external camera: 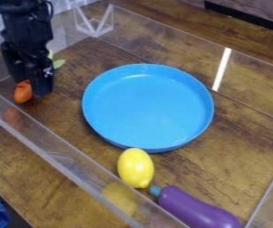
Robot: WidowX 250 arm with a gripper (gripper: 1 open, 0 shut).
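My black gripper (pixel 27 76) hangs at the left, low over an orange carrot (pixel 23 93), which it partly covers. The gripper is open; whether the carrot lies between its fingers is hard to tell. A small light-green item (pixel 58 63) shows just behind the gripper.
A blue plate (pixel 147 105) fills the middle. A yellow lemon-like object (pixel 136 167) and a purple eggplant (pixel 197 207) lie at the front right. Clear walls edge the wooden surface (pixel 228 116), with the left one close beside the carrot. Bare wood shows at the back right.
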